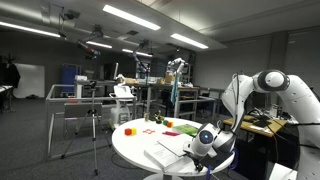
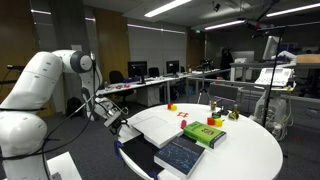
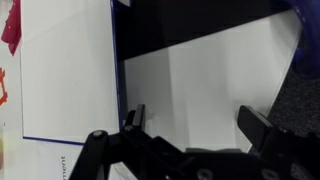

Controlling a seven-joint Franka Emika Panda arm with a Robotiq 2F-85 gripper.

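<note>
My gripper is open over a bare white surface, with its two dark fingers wide apart and nothing visible between them. To its left in the wrist view lies a flat white panel (image 3: 70,70) with a dark blue edge. A black panel (image 3: 190,20) runs along the top of that view. In exterior view 2 the white panel (image 2: 160,130) lies on the round table near the gripper (image 2: 122,128). Exterior view 1 shows the gripper (image 1: 190,155) low at the table's near edge, beside the white panel (image 1: 164,154).
A dark speckled book (image 2: 178,156) and a green book lie on the table (image 2: 250,145). A curved blue strip (image 2: 135,165) follows its near edge. Small coloured items stand farther back. The table's far right side is clear.
</note>
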